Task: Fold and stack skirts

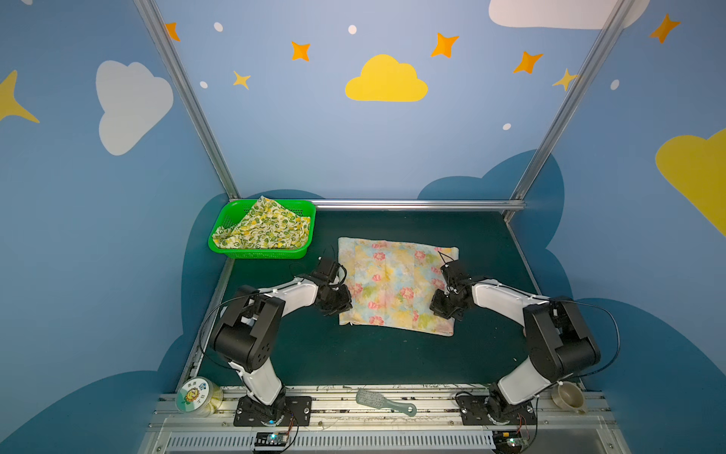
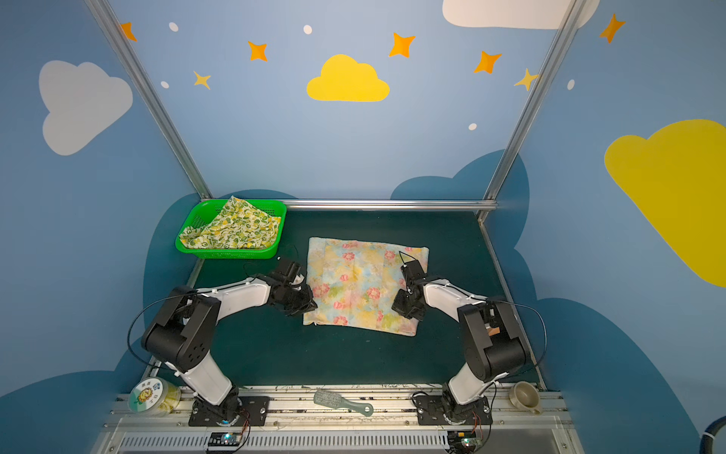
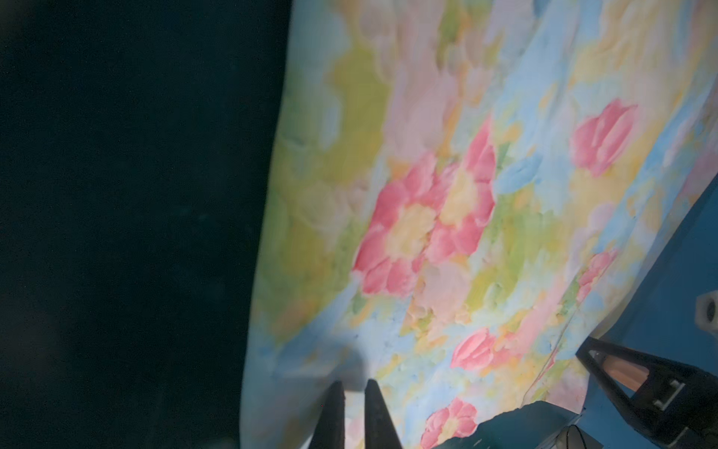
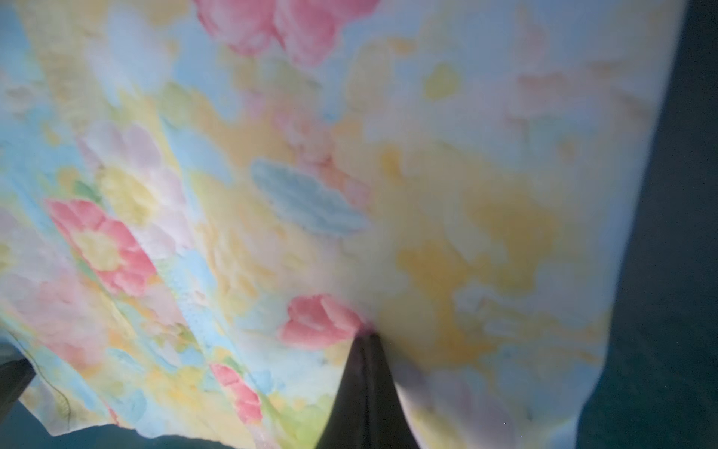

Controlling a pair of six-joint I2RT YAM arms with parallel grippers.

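A pastel skirt (image 1: 389, 280) with pink flowers lies spread flat as a rough rectangle on the dark green mat. Over its lower left edge is my left gripper, its fingertips close together with a narrow strip of the skirt's cloth between them. My right gripper is shut, its tips down at the skirt near the lower right side; whether any cloth is pinched there does not show. In the top left view, both grippers cover small parts of the skirt's sides.
At the back left, a green basket (image 1: 261, 255) holds a crumpled yellow-green patterned cloth (image 1: 268, 225). A grey-green brush (image 1: 385, 402) lies on the front rail, between a lidded tub (image 1: 198, 395) and a beige cup (image 1: 568, 396). Bare mat surrounds the skirt.
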